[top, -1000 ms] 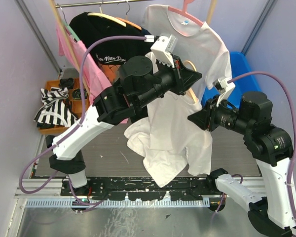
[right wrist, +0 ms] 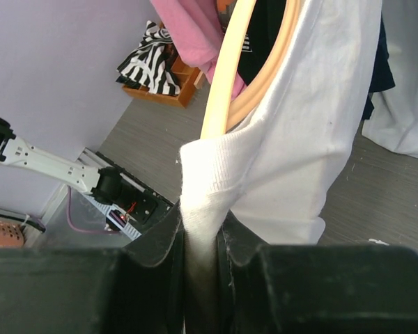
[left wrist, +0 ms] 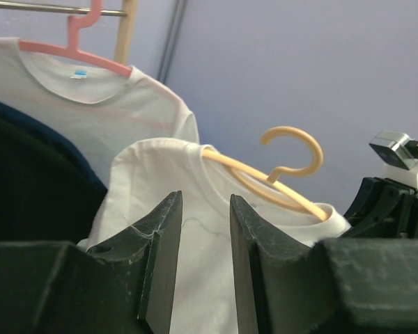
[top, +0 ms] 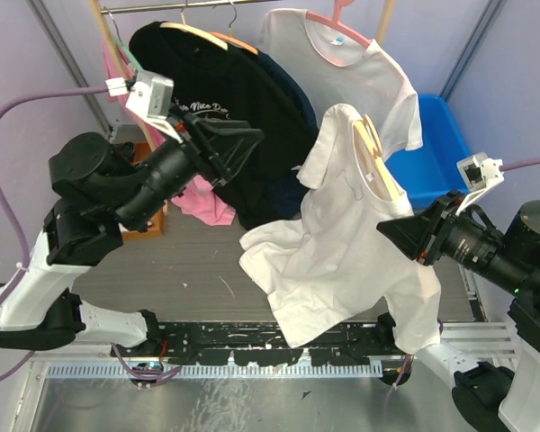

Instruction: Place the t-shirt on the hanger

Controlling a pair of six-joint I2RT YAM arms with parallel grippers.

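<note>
The white t shirt (top: 328,247) hangs in the air at centre right. A light wooden hanger (left wrist: 291,193) lies within its neck opening, both ends under the shoulder cloth and the hook standing free above. My right gripper (top: 401,241) is shut on the shirt's shoulder; in the right wrist view the white cloth (right wrist: 210,174) runs down between its fingers. Away to the left of the shirt is my left gripper (top: 237,151), its fingers apart. Nothing shows between its fingers in the left wrist view, and the shirt is beyond them.
Behind, a rack's metal rail (top: 153,7) carries dark shirts (top: 198,94), pink clothes and another white shirt (top: 378,85) on a pink hanger. A blue bin (top: 436,148) stands at back right. A wooden box (right wrist: 171,97) with striped cloth lies on the floor.
My left gripper has drawn back left, away from the hanger, where it was beside it before. My right gripper has moved right and slightly down, with the shirt and hanger shifting right.
</note>
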